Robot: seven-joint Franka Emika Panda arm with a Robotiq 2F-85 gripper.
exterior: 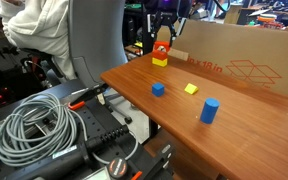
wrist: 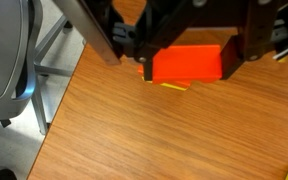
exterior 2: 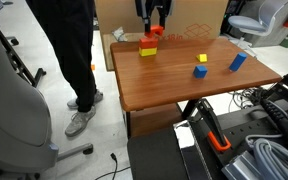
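Note:
My gripper is shut on a red block (wrist: 187,64), seen from above in the wrist view. Just beneath that block, the edges of an orange-and-yellow stack (wrist: 172,85) show. In exterior view 2 the held red block (exterior 2: 157,31) appears above and slightly to the right of the stack, whose yellow block (exterior 2: 148,51) is at the bottom. From exterior view 1, the red (exterior: 162,46) and yellow (exterior: 160,62) colours line up at the table's far end. Whether the held block touches the stack, I cannot tell.
A blue cube (exterior: 158,88), a small yellow block (exterior: 191,88) and a blue cylinder (exterior: 210,111) are spread over the wooden table (exterior: 249,145). A cardboard panel (exterior: 244,50) stands along the back edge. Free table surface lies between these objects.

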